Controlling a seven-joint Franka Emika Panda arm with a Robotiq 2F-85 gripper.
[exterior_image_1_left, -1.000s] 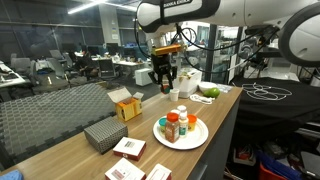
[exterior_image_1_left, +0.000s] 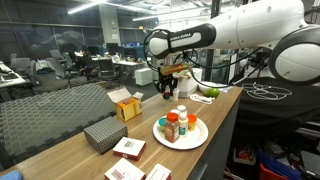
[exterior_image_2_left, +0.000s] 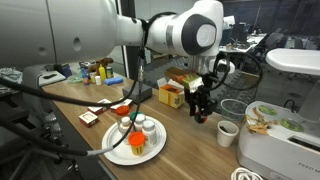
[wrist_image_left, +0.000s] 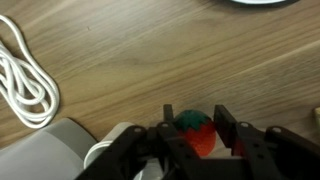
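Observation:
A red, round object with a green top, like a toy tomato or strawberry (wrist_image_left: 204, 138), is held between the black fingers of my gripper. In exterior view 2 the gripper (exterior_image_2_left: 202, 110) hangs over the wooden table, just to the left of a white mug (exterior_image_2_left: 227, 133). The wrist view shows the mug (wrist_image_left: 108, 148) below and left of the red object, partly covered by the gripper. Exterior view 1 has the gripper (exterior_image_1_left: 168, 88) small and at the far end of the table.
A white plate (exterior_image_2_left: 124, 157) with bottles and cups lies nearer the robot's base. An open yellow box (exterior_image_1_left: 126, 104), a grey block (exterior_image_1_left: 106, 133) and red-white boxes stand along the table. White cord (wrist_image_left: 30, 80) lies near the mug. Bare wood separates plate and mug.
The arm is lower than it was about a second ago. My gripper sits slightly lower, towards the mug. Objects on the table look unmoved.

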